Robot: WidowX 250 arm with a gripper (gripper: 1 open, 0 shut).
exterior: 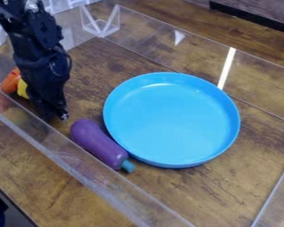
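My black gripper [50,104] is low at the left, down by an orange object [11,82] and a yellow object [24,91] that it partly hides; whether anything is between its fingers cannot be seen. A purple eggplant-like toy [99,144] with a teal tip lies diagonally below and right of the gripper. A large blue plate [170,120] sits in the centre-right.
Clear plastic walls border the wooden floor [227,177] along the left, back and right. Bare wood lies behind the plate and to its lower right.
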